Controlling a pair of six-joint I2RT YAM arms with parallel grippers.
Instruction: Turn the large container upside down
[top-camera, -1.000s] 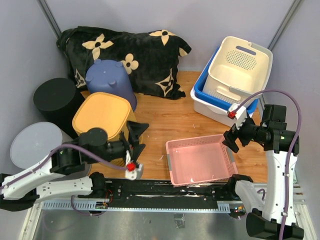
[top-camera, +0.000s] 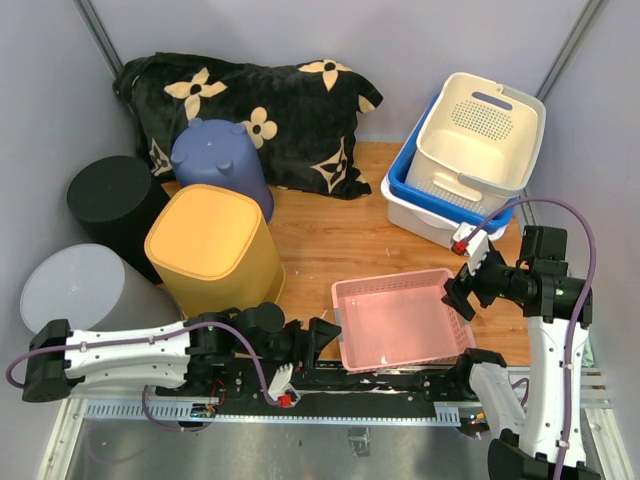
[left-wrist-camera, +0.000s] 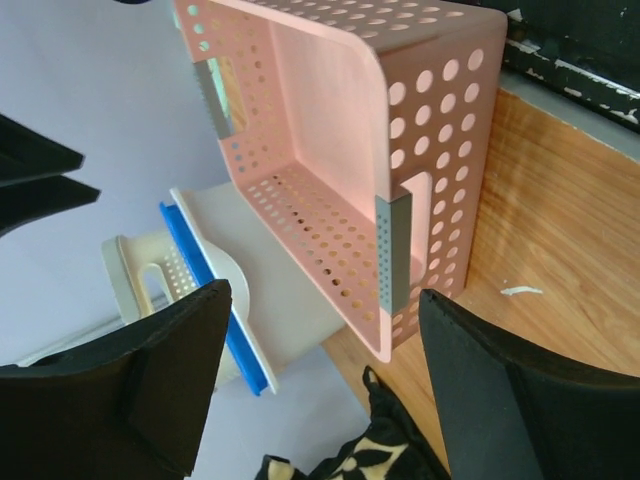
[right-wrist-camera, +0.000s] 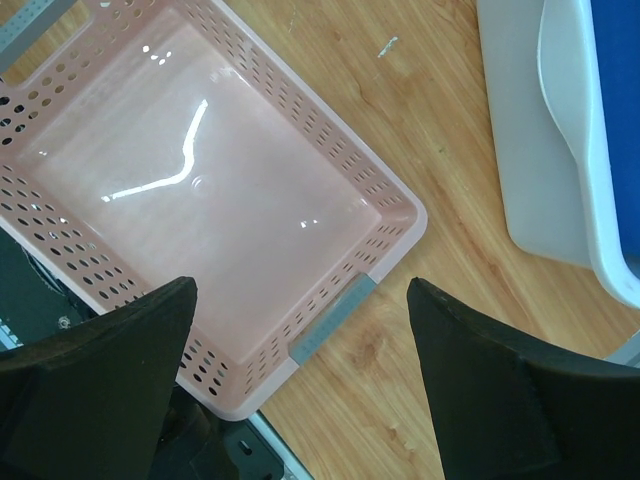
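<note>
A pink perforated basket (top-camera: 403, 320) with grey handle strips lies on the wooden table, its open side facing up. Just left of its left wall is my left gripper (top-camera: 322, 340); in the left wrist view the near grey handle (left-wrist-camera: 393, 250) shows between and beyond its parted fingers. My right gripper (top-camera: 459, 298) is at the basket's right side, fingers apart, with the grey handle strip (right-wrist-camera: 332, 318) in front of them in the right wrist view. Neither gripper has anything between its fingers.
Stacked white, blue and cream bins (top-camera: 475, 150) stand at the back right. Yellow (top-camera: 215, 250), blue (top-camera: 222, 160), black and grey stools crowd the left side. A dark patterned pillow (top-camera: 250, 115) rests at the back. Bare table (top-camera: 325, 235) shows behind the basket.
My left arm has come down and forward, bringing its gripper from beside the yellow stool to the basket's left side. The right arm has shifted only slightly. The basket is unmoved.
</note>
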